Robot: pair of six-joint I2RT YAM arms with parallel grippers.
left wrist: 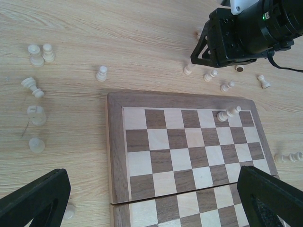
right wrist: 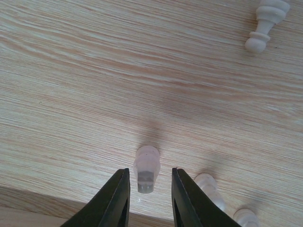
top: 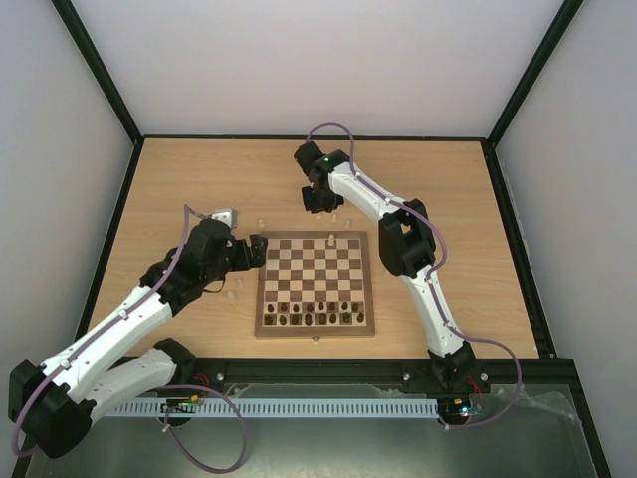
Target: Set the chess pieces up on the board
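The chessboard [top: 314, 235] lies mid-table, its near two rows filled with dark pieces [top: 308, 319]. On its far side stands one white piece [left wrist: 229, 113]. Beyond the far edge my right gripper is partly open above a white piece [right wrist: 147, 163], which shows between its fingertips; contact cannot be made out. Two more white pieces [right wrist: 209, 190] are just right of its fingers. Over the board's left edge, my left gripper stands open and empty.
Loose white pieces, some standing and one lying [left wrist: 32, 87], are scattered left of the board. Another lies farther back [right wrist: 266, 23]. White pieces [left wrist: 289, 157] also sit off the board's right edge. The table's far right is clear.
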